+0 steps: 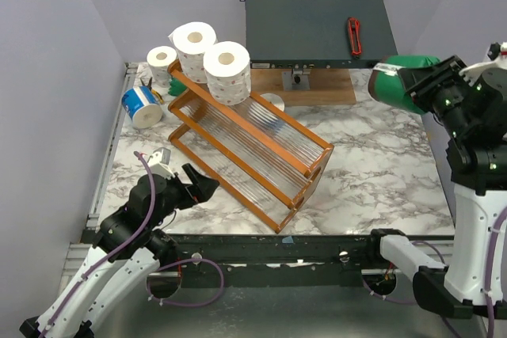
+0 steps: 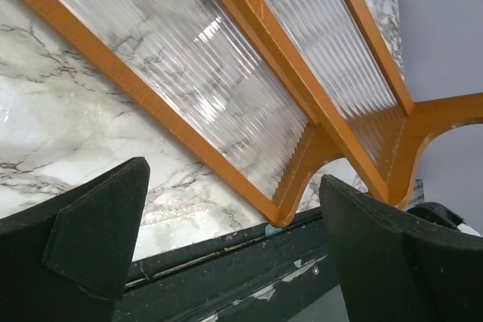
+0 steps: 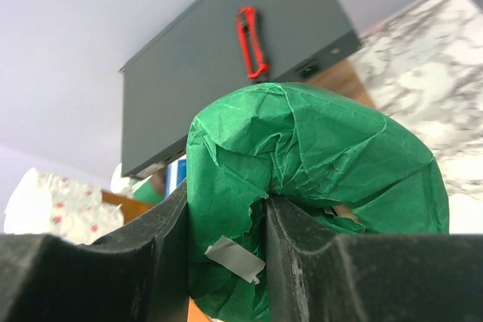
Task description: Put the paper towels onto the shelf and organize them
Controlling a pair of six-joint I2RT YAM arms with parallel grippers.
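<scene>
My right gripper (image 1: 428, 77) is raised at the right, shut on a green-wrapped roll (image 1: 400, 93), whose crumpled end (image 3: 317, 148) fills much of the right wrist view. A wooden shelf with clear ribbed tiers (image 1: 253, 168) lies angled on the marble top, two white rolls (image 1: 228, 85) standing on its upper back end. A smaller white roll (image 1: 162, 59) and a blue-labelled roll (image 1: 142, 108) sit left of it. My left gripper (image 1: 198, 184) is open beside the shelf's front left edge, with nothing between its fingers.
A dark metal box (image 1: 309, 25) at the back carries a red cutter (image 1: 354, 36), above a wooden board (image 1: 325, 85). The marble right of the shelf (image 1: 372, 187) is clear. Grey walls bound the sides and back.
</scene>
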